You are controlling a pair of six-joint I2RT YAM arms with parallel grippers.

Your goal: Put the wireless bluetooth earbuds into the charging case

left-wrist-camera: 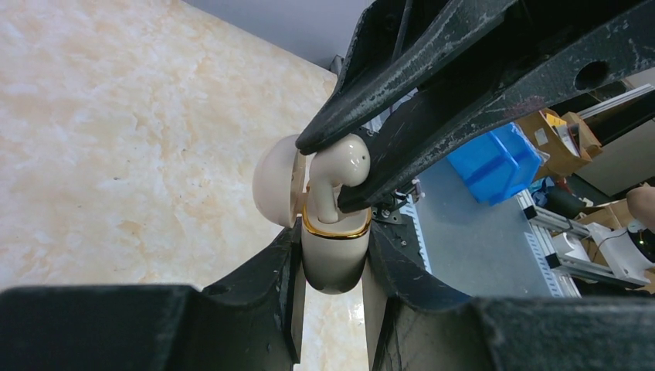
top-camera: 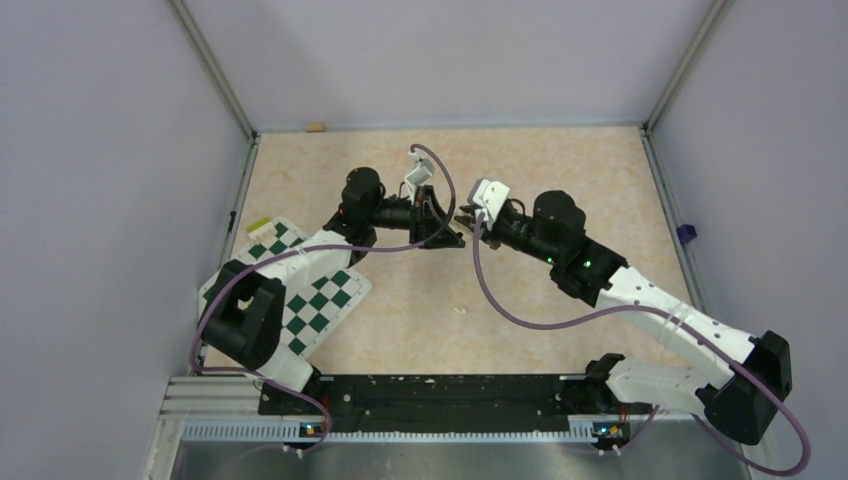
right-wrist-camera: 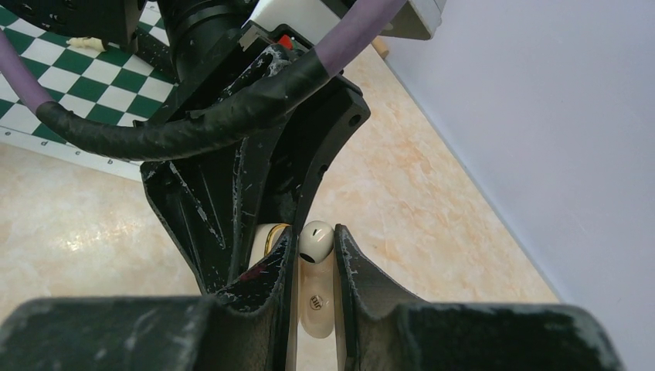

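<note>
The open white charging case [left-wrist-camera: 334, 259], with a gold rim, is held upright in my left gripper, which is shut on it; its lid [left-wrist-camera: 272, 182] is tilted back. A white earbud [left-wrist-camera: 344, 161] sits at the case's mouth, stem downward, between the dark fingers of my right gripper, which is shut on it. In the right wrist view the earbud's rounded head [right-wrist-camera: 315, 238] shows above the pale lid behind it. The two grippers meet over the middle of the table in the top view; whether the stem is seated is unclear.
A green checkered board [top-camera: 325, 300] lies on the left of the table, under the left arm. A small pale item [top-camera: 460, 310] lies on the bare front middle. A small wooden block [top-camera: 315, 127] sits at the back edge. Walls border the table.
</note>
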